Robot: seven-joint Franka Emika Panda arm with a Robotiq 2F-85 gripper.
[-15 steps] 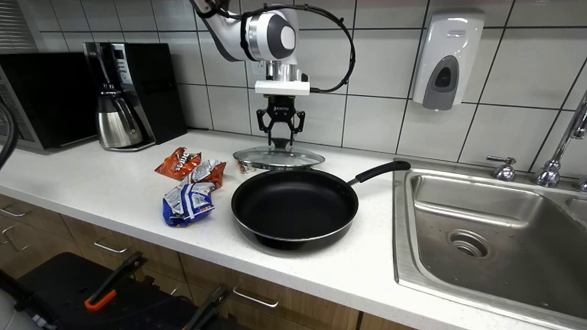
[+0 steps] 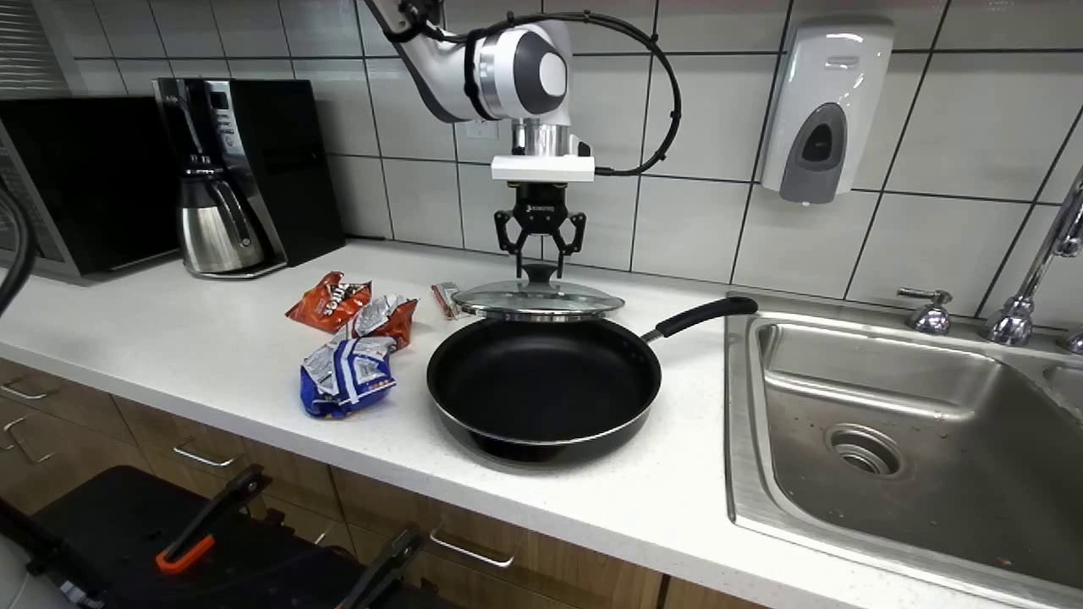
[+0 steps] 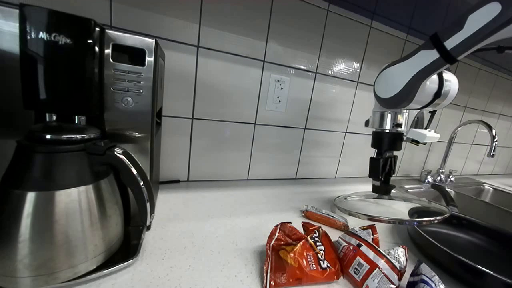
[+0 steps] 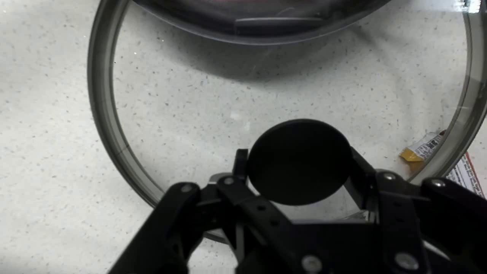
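Observation:
My gripper (image 2: 539,272) is shut on the black knob (image 4: 299,162) of a glass lid (image 2: 508,299). The lid has a metal rim (image 4: 101,91) and hangs nearly level above the counter. In exterior view 1 it sits behind the black frying pan (image 2: 543,381), its front edge overlapping the pan's back rim in that view. From the wrist, the pan's edge (image 4: 269,39) shows through the glass at the top. The pan is empty, with its handle (image 2: 700,316) pointing right toward the sink. In exterior view 2 the lid (image 3: 355,204) is clear of the counter.
Red chip bags (image 3: 302,257) and a blue bag (image 2: 347,377) lie left of the pan. A thin wrapped snack (image 3: 325,217) lies near the lid. A coffee maker (image 2: 274,167) stands at the left, the sink (image 2: 744,426) at the right. The tiled wall is close behind.
My gripper and the lid have moved right and slightly toward the pan in exterior view 1. More of the thin snack now shows beside the lid. The pan and bags have stayed put.

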